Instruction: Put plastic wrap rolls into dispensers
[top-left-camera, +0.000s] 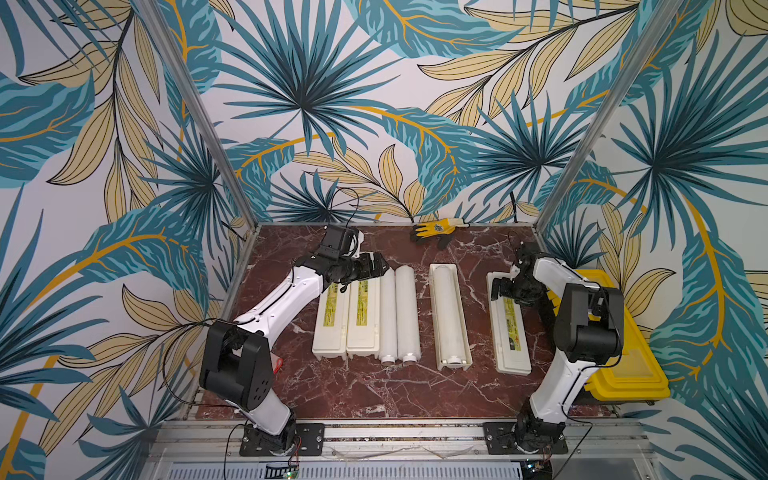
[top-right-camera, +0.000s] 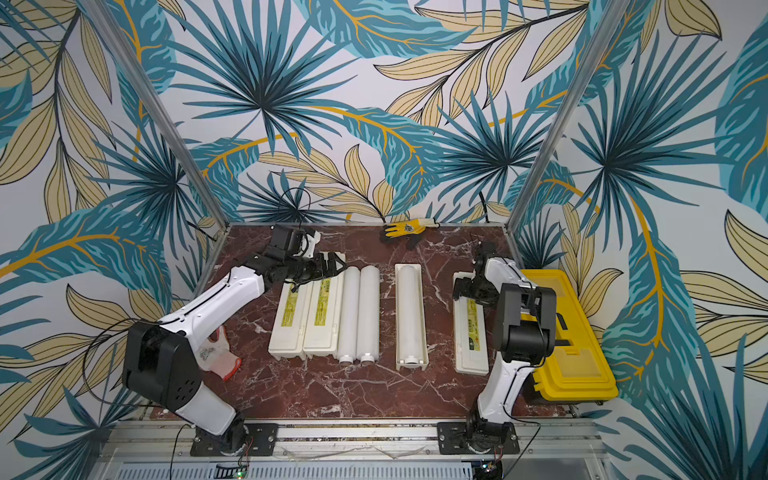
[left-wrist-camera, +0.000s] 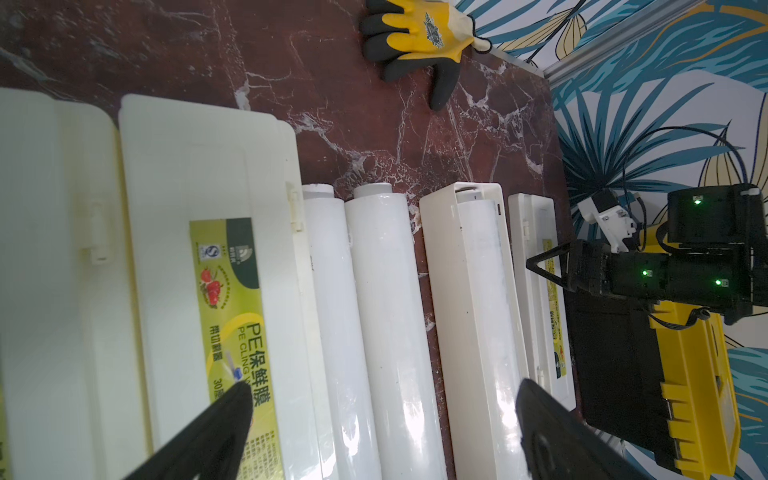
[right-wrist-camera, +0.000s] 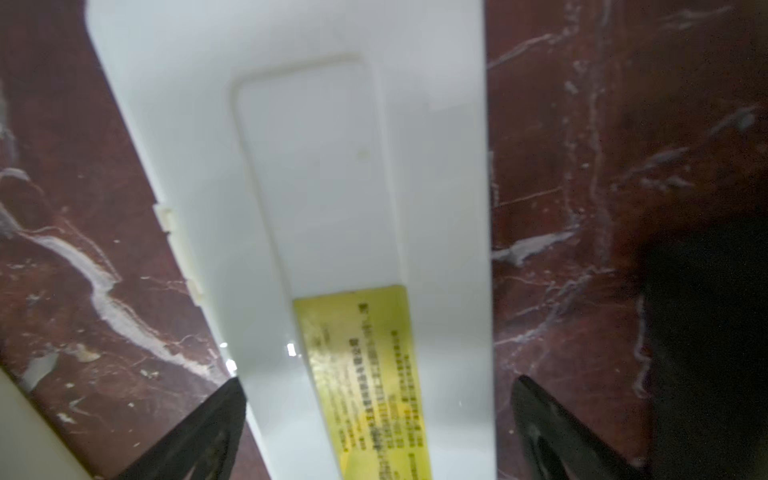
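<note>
Two closed white dispensers with yellow labels lie side by side at left: an outer one and an inner one. Two loose white wrap rolls, one touching the inner dispenser and another, lie alongside. An open dispenser has a roll lying inside. Farther right is another white dispenser, label up and closed as far as I can see. Over its far end hangs my right gripper, open, fingers on either side of it. My left gripper, also open, hovers above the inner dispenser and rolls, holding nothing.
A yellow-lidded black box flanks the right arm. Near the back edge lies a yellow-black glove; another glove is by the left arm. Bare table shows at the back and between the open and right dispensers.
</note>
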